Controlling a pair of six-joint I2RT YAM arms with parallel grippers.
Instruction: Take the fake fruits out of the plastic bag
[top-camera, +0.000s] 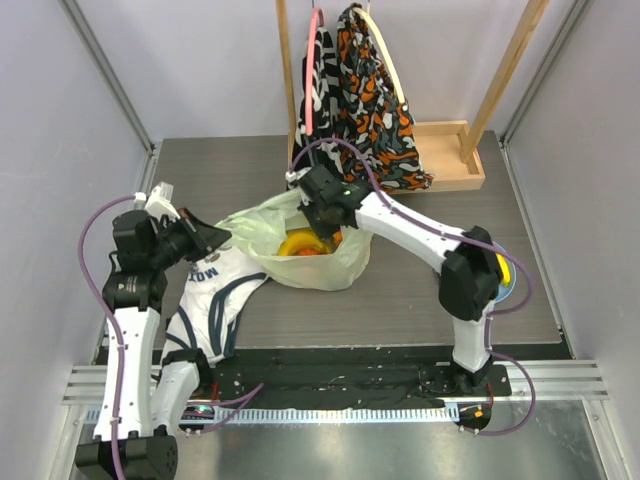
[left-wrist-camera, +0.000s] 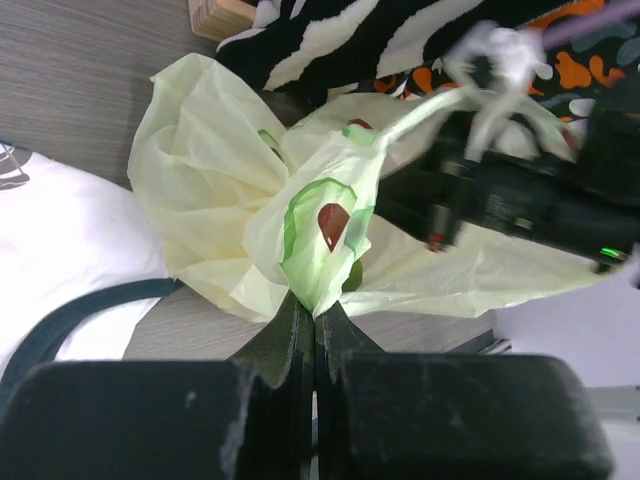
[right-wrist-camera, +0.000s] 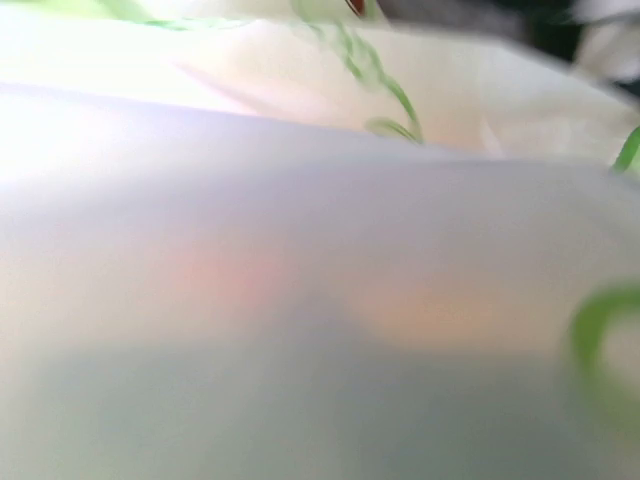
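A pale green-white plastic bag (top-camera: 340, 265) lies mid-table, with yellow bananas (top-camera: 298, 241) and red-orange fruit inside. My left gripper is shut on the bag's gathered corner, pulling it left. My right gripper (top-camera: 320, 218) is down in the bag's opening over the fruit, its fingers largely hidden; the right wrist view shows only blurred bag film (right-wrist-camera: 320, 230), so whether the gripper is open or shut cannot be made out.
A blue bowl (top-camera: 508, 283) with yellow fruit sits at the right, partly behind the right arm. A white jersey (top-camera: 210, 300) lies at left. Two patterned bags (top-camera: 370, 110) hang on a wooden stand at the back.
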